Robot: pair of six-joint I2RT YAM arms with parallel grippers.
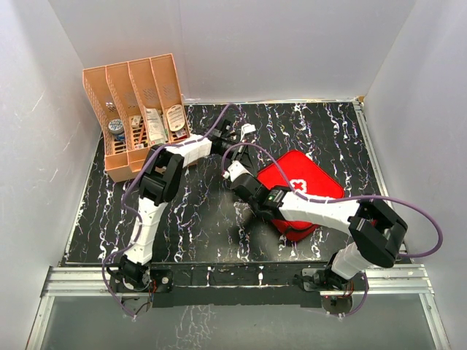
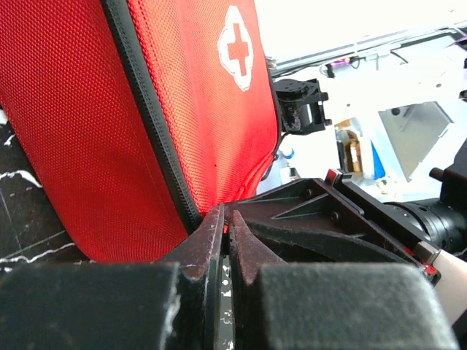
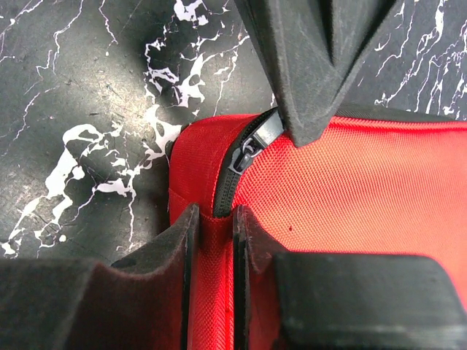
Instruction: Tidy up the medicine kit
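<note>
A red first-aid bag (image 1: 321,179) with a white cross emblem lies on the right of the table, partly under my right arm. My right gripper is shut on the bag's corner, with red fabric and the zipper's end between its fingers. Just beyond it, the metal zipper slider (image 3: 246,154) sits near this corner. My left gripper is shut at the same corner, its fingertips against the bag. In the right wrist view, one left finger (image 3: 314,120) touches or covers the slider's tab; whether the tab is pinched is hidden.
At the back left stands a peach-coloured organizer (image 1: 117,162) with tall dividers. A round jar (image 1: 116,127), a white box (image 1: 155,126) and other items fill its compartments. Bare black marbled table (image 1: 211,226) lies in front, between my arms.
</note>
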